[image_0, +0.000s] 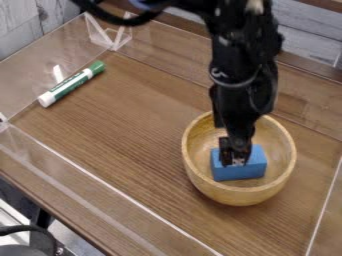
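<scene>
My dark gripper (235, 142) reaches down from the top of the camera view into a cream oval bowl (274, 193) at the lower right. It is open, its fingertips at the top edge of a blue block (243, 170) that rests in the bowl. Whether the fingertips touch the block is hard to tell.
A green and white marker (72, 82) lies on the wooden table (127, 140) at the left. The middle and lower left of the table are mostly clear. A dark cable lies at the bottom left corner.
</scene>
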